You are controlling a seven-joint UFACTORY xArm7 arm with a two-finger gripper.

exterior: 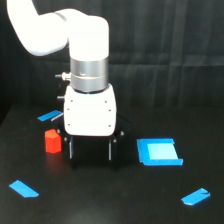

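My white gripper [90, 153] points down over the dark table, its two thin dark fingers [71, 149] spread apart with nothing between them. Just left of the fingers is a small red cube [52, 142], outside the fingers. To the right of the gripper lies a blue square [144, 153] with a pale, bright middle; whether it is flat or a shallow tray is hard to tell.
Blue strips mark the table at the front left [23, 189], the front right [196, 197] and behind the red cube [49, 116]. Dark table lies bare between the gripper and the blue square, and across the front middle. A dark curtain hangs behind.
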